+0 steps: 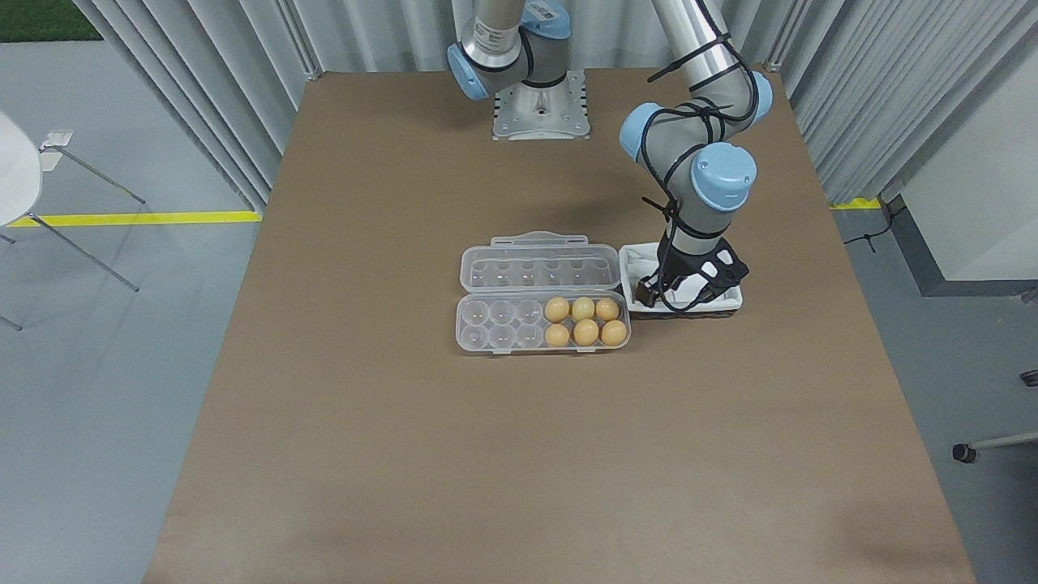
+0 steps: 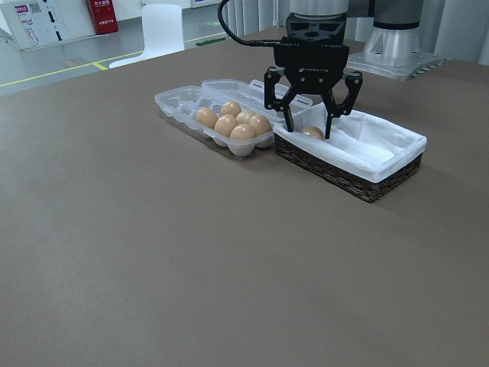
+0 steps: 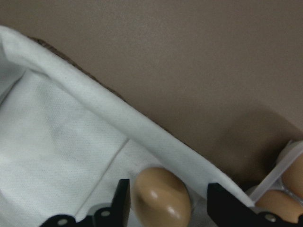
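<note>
My gripper (image 2: pixel 309 133) is open, lowered into a cloth-lined basket (image 2: pixel 393 153), its fingers on either side of a brown egg (image 3: pixel 162 197) lying on the white liner. In the front view the wrist housing covers that egg. Left of the basket, an open clear egg carton (image 1: pixel 501 336) holds several eggs (image 1: pixel 584 332) in its right-hand cups; its left cups are empty.
My own arm's base (image 1: pixel 541 117) stands at the back of the table (image 1: pixel 486 448). The front and left of the tabletop are clear. The carton sits against the basket's side.
</note>
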